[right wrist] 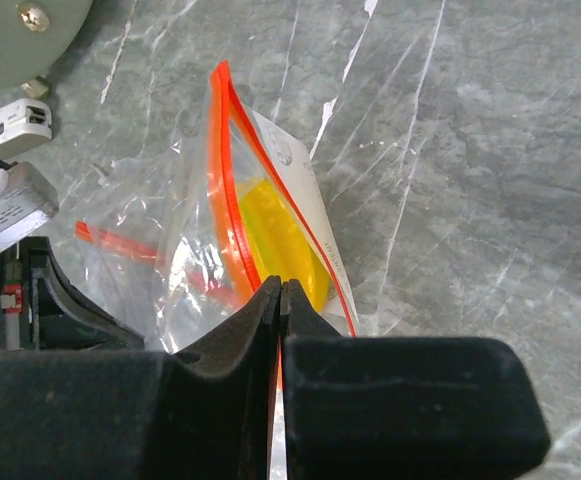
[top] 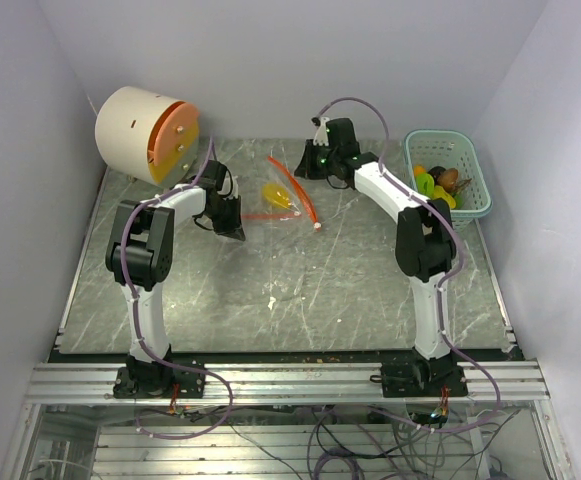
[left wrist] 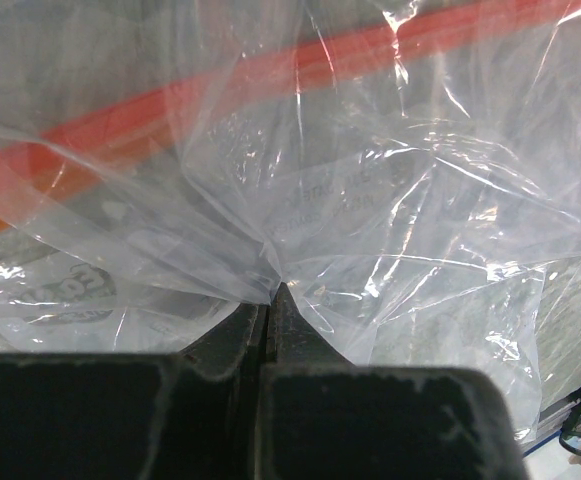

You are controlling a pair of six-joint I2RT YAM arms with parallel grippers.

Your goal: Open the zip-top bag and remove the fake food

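The clear zip-top bag (top: 272, 225) lies at the middle back of the table. Its orange zip edging (right wrist: 232, 215) stands parted into two strips in the right wrist view, with a yellow piece of fake food (right wrist: 275, 235) visible between them. My left gripper is shut on the bag's clear film, which puckers in folds around the fingertips. My right gripper (top: 302, 174) stands shut just right of the bag's mouth. In the right wrist view its tips (right wrist: 273, 300) overlap the lower part of the opening, and nothing shows between them.
A green basket (top: 485, 195) with several pieces of fake food stands at the back right. At the back left lies a large cream drum (top: 130, 130) with an orange end. The front of the table (top: 340, 290) is bare.
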